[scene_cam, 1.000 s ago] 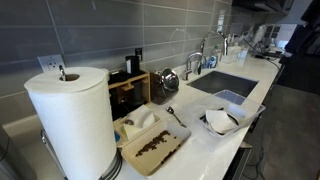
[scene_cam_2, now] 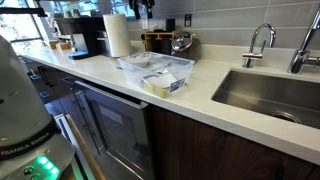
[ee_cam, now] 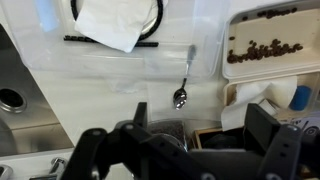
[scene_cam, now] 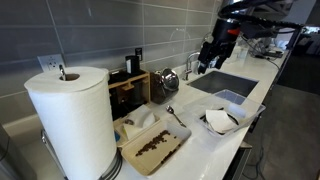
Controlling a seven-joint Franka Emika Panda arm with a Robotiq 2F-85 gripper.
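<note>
My gripper (scene_cam: 210, 66) hangs high above the counter near the sink, pointing down. In the wrist view its two dark fingers stand well apart with nothing between them. On the counter below lies a metal spoon (ee_cam: 180, 98), its handle towards the clear plastic bin (ee_cam: 60, 52). Inside that bin are a white sheet (ee_cam: 108, 22) and a dark ring-like thing partly under it. A beige tray (scene_cam: 145, 163) holds scattered brown beans (ee_cam: 268, 50). Alongside the tray sits a small container (scene_cam: 140, 120) with white and blue bits.
A paper towel roll (scene_cam: 75, 120) stands at the near left. A wooden organiser (scene_cam: 128, 95) and a shiny round metal object (scene_cam: 164, 82) are against the tiled wall. The sink (scene_cam_2: 275, 95) lies beyond the bin. Bare counter surrounds the spoon.
A second ago the arm was out of exterior view 1. It has come in from the upper right and moved left over the counter. The objects stay put.
</note>
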